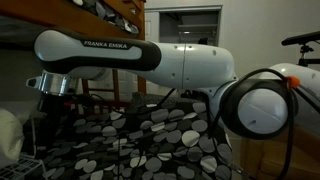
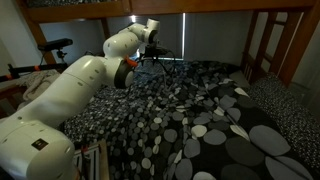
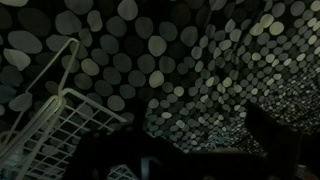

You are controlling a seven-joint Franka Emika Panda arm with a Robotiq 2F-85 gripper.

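A dark cloth with grey and white round spots (image 1: 160, 140) covers the bed-like surface below the arm. In the wrist view my gripper stands open over this cloth, its dark fingers (image 3: 266, 128) wide apart and only spotted fabric visible beyond the gap. Seen from exterior view 1, the hand points down at the left, largely lost in shadow. A white wire basket (image 3: 62, 125) lies at the lower left of the wrist view, beside the gripper; whether it holds anything cannot be told.
A white object (image 1: 10, 135) is cut off by the left edge of exterior view 1. Wooden bunk framing (image 1: 108, 18) rises behind and above the hand. A wooden post (image 2: 262, 42) stands to the right in exterior view 2. The spotted cloth's middle looks clear.
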